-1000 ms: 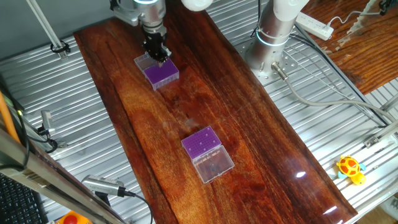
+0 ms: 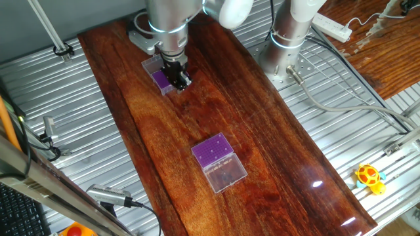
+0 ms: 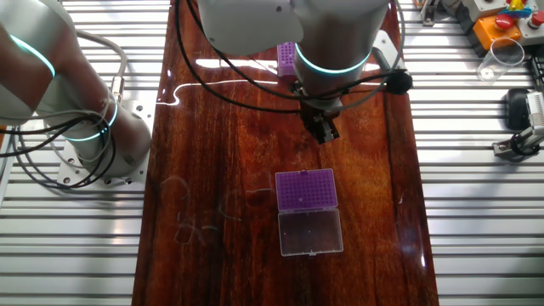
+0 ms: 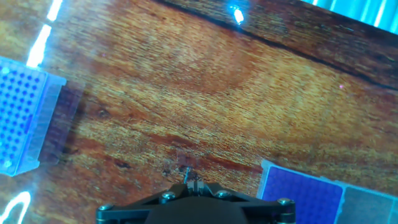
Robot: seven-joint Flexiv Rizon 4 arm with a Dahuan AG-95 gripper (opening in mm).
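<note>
Two purple racks in clear boxes lie on the dark wooden table. The far box (image 2: 160, 78) is partly hidden behind my gripper (image 2: 183, 82) in exterior view 1. Nearer the middle is the other purple rack (image 2: 213, 150), its clear lid (image 2: 226, 174) folded open beside it; a few pale spots show on it. My gripper (image 3: 325, 133) hangs above the table between the two boxes. In the wrist view the gripper looks shut, its fingertips together. A small pale sliver shows at the tips; whether it is held cannot be told. One rack (image 4: 17, 115) is at left, another (image 4: 301, 198) lower right.
Bare wood (image 2: 275, 170) surrounds the middle box. Beyond the table's edge lie a yellow toy turtle (image 2: 369, 176) and, in exterior view 2, a clear cup (image 3: 501, 59). A camera (image 2: 109, 195) stands along the left side. Cables (image 3: 246, 89) loop around the arm.
Over the last second my gripper has moved from over the far box toward the middle box, down and right in exterior view 1. Both boxes have stayed in place.
</note>
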